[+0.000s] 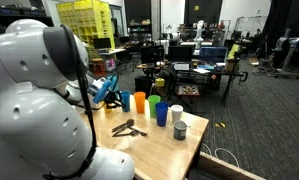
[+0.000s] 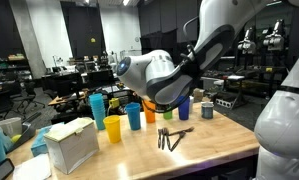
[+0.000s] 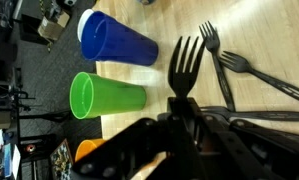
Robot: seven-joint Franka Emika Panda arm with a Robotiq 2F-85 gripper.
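Observation:
In the wrist view a black fork (image 3: pixel 186 68) points away from my gripper, which is shut on it, tines outward. More dark utensils lie on the wooden table: a fork (image 3: pixel 220 68) and another fork (image 3: pixel 264 76) show beside the held one, with dark handles below them. Exterior view 1 has the gripper (image 1: pixel 111 100) above the table's left part, left of the loose utensils (image 1: pixel 124 127). From the other side, the loose utensils (image 2: pixel 173 138) lie in front of the arm; the held fork is hard to make out there.
A blue cup (image 3: pixel 121 42), a green cup (image 3: pixel 109 94) and an orange cup (image 3: pixel 87 150) stand along the table edge. A yellow cup (image 2: pixel 113 128) and a white box (image 2: pixel 72 146) are on the other side. A metal mug (image 1: pixel 180 130) stands near the right edge.

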